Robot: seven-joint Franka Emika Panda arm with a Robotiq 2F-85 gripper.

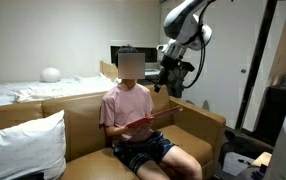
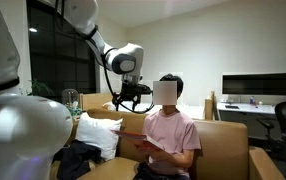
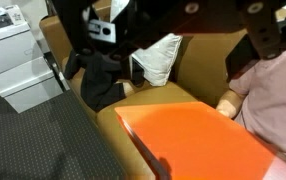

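A person in a pink shirt [image 1: 128, 103] sits on the brown sofa and holds a flat, red-orange folder or book [image 1: 143, 122] over the lap. Its orange face [image 3: 198, 140] fills the lower middle of the wrist view. Above and to one side of the person hangs my gripper [image 1: 164, 82], clear of the folder. In the second exterior view the gripper [image 2: 130, 106] is in the air beside the person's head. The fingers are open, and nothing shows between the dark fingers.
A white pillow [image 1: 25, 150] leans on the sofa [image 1: 83, 110], with dark cloth [image 2: 75, 158] near it. White drawers [image 3: 23, 65] and a dark floor mat [image 3: 43, 140] lie beyond the sofa in the wrist view. A desk with a monitor stands behind.
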